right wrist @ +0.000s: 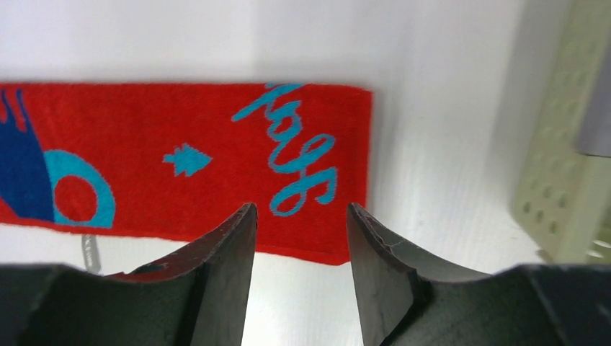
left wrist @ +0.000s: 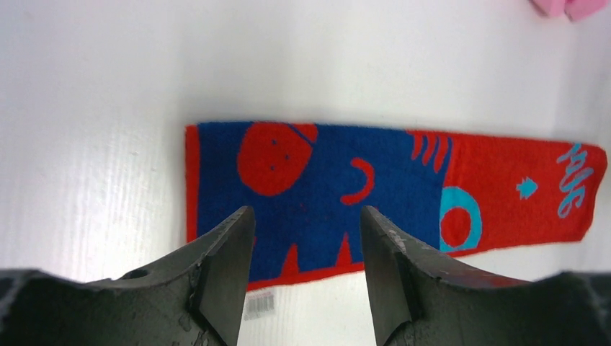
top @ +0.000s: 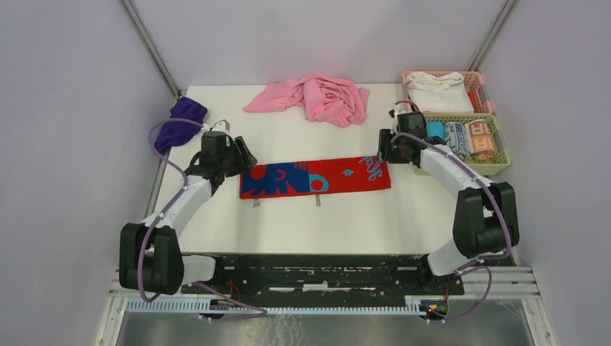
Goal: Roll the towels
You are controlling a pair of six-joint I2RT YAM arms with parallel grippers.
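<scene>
A red and navy towel [top: 346,176] with light-blue lettering lies flat as a long narrow strip across the middle of the table. My left gripper [top: 245,155] is over the towel's left end; in its wrist view the open fingertips [left wrist: 238,220] frame the navy part [left wrist: 302,180], nothing held. My right gripper [top: 386,148] is over the right end; its open fingers [right wrist: 230,238] appear in the right wrist view above the red end [right wrist: 216,158], empty.
A pink towel [top: 324,101] lies crumpled at the back, a purple one [top: 180,122] at the left edge. At the right, a green basket [top: 497,162] holds several rolls; a pink basket [top: 483,94] holds white cloth. The front of the table is clear.
</scene>
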